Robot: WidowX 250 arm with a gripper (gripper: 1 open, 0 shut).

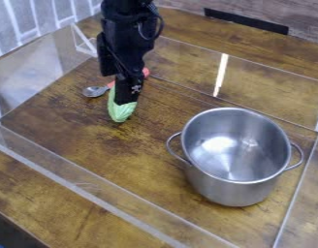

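Note:
The black gripper [128,79] hangs open over the green bumpy vegetable [120,109], which lies on the wooden table and is partly hidden behind it. A red-handled utensil [97,90] with a metal end lies just behind the vegetable, mostly covered by the gripper. A steel pot [236,157] with two side handles stands at the right.
Clear plastic walls [84,201] surround the work area. Bare wood [110,160] is free at the front left and between the vegetable and the pot.

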